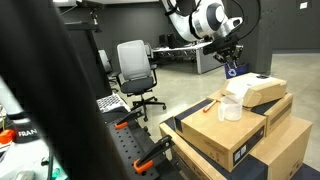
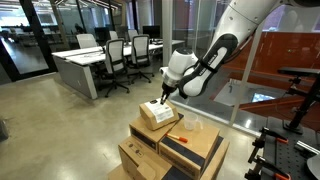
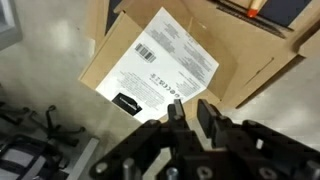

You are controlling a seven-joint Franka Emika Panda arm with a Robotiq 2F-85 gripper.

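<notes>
In the wrist view my gripper stands open, its dark fingertips apart with nothing between them. Beyond the fingers lies a cardboard box with a white printed label [image 3: 165, 62]. That label carries a barcode and several lines of text. Exterior view 1 shows a small pale box [image 1: 265, 92] on top of larger cardboard boxes, with a translucent white container [image 1: 231, 107] beside it. An orange-red object [image 1: 209, 104] lies on the large box's top. My white arm [image 1: 207, 20] reaches in above; the fingers are too small to make out there.
The large cardboard box [image 1: 215, 130] and another box [image 1: 280, 150] form the raised surface. Office chairs [image 2: 114, 52] and desks stand behind, away from the boxes. Dark rail-like parts [image 1: 105, 140] fill the near left of exterior view 1. Open floor [image 2: 75, 140] lies left of the boxes.
</notes>
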